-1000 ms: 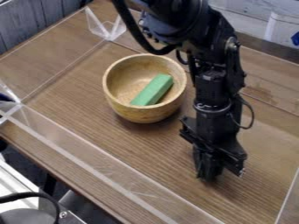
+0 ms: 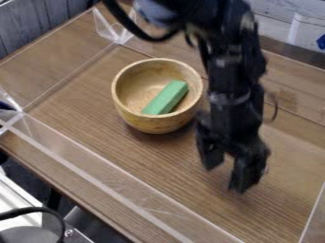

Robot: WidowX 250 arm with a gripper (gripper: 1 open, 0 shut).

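Note:
My black gripper [image 2: 230, 152] hangs over the wooden table at the right of the camera view, blurred, with its lower end right of and below the wooden bowl [image 2: 133, 90]. I cannot make out anything held between its fingers, and the blur hides how far apart they stand. Inside the bowl lies a green block [image 2: 166, 98].
Clear plastic edging runs along the left and front of the table [image 2: 95, 161]. The bare wood left of and below the bowl is free. A white object and a black cable sit off the table at the bottom left.
My gripper has risen from low on the table and is now blurred by motion. The bowl and green block have not moved.

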